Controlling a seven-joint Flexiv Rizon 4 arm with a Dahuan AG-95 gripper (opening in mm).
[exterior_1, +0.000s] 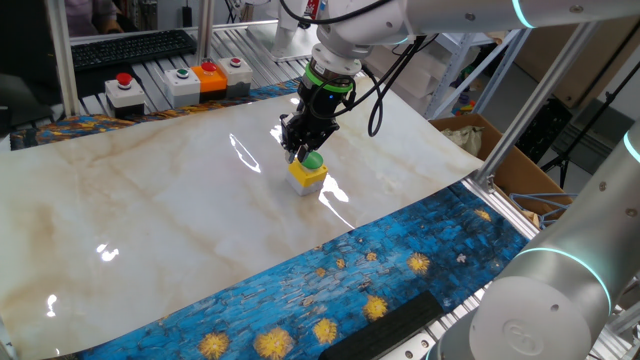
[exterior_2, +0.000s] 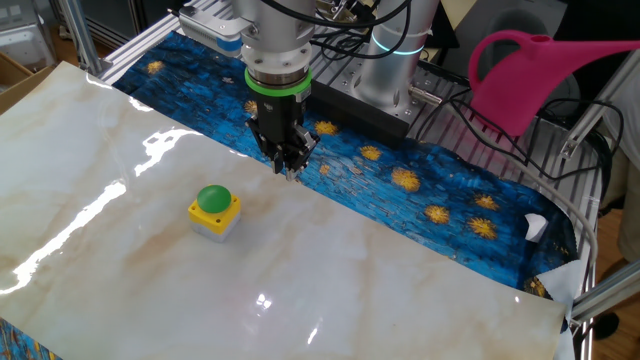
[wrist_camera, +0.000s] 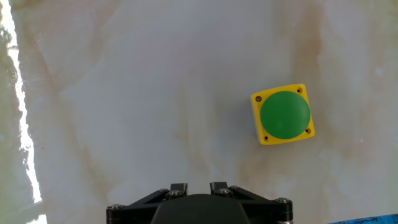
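Observation:
A green dome push button (exterior_1: 312, 160) on a yellow-topped box with a pale base stands upright on the marbled sheet. In the wrist view the button (wrist_camera: 285, 115) lies right of centre, ahead of the fingertips and off to their right. My gripper is part open, a narrow empty gap between its fingertips. Exterior view 2 has the gripper (exterior_2: 286, 172) raised above the sheet, to one side of the button (exterior_2: 214, 199) and apart from it. From exterior view 1, the gripper (exterior_1: 297, 154) overlaps the button's back edge in the picture.
Several boxes with buttons, among them an orange one (exterior_1: 209, 80), stand beyond the sheet near a keyboard (exterior_1: 136, 49). A pink watering can (exterior_2: 524, 85) stands near the robot's base. Around the green button the marbled sheet (exterior_1: 150, 220) is bare.

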